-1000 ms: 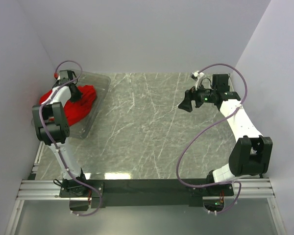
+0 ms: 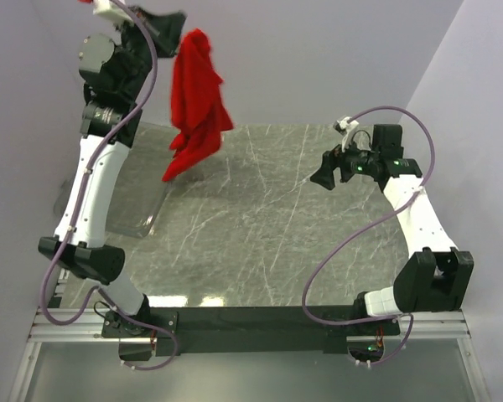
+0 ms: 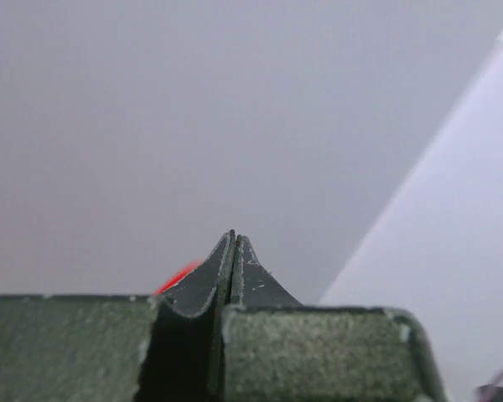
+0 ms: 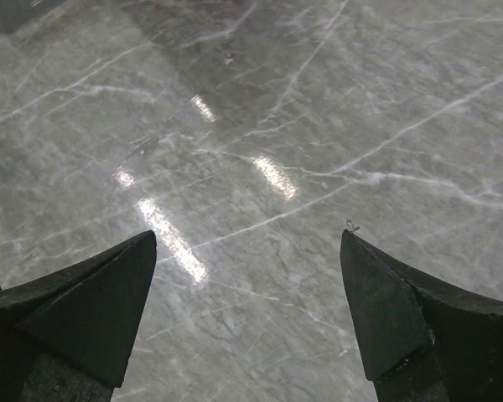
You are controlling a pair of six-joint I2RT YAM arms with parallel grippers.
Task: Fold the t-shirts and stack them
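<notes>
A red t-shirt [image 2: 199,105] hangs bunched in the air at the upper left of the top view. At its upper end my left gripper [image 2: 173,35] is shut on the cloth, blurred and high over the table. The left wrist view shows the closed fingertips [image 3: 251,280] with only a sliver of red shirt [image 3: 178,276] behind them. On the right side, my right gripper [image 2: 327,170] stays low above bare table. Its fingers [image 4: 109,310] are wide apart in the right wrist view, with nothing between them.
A clear bin [image 2: 147,197], with no cloth visible in it, stands at the left, partly behind the left arm. The grey marble tabletop [image 2: 251,218] is free across the middle. Walls rise at the back and both sides.
My left gripper has risen from the bin and moved right and up, lifting the red shirt out with it. The right arm has shifted only slightly.
</notes>
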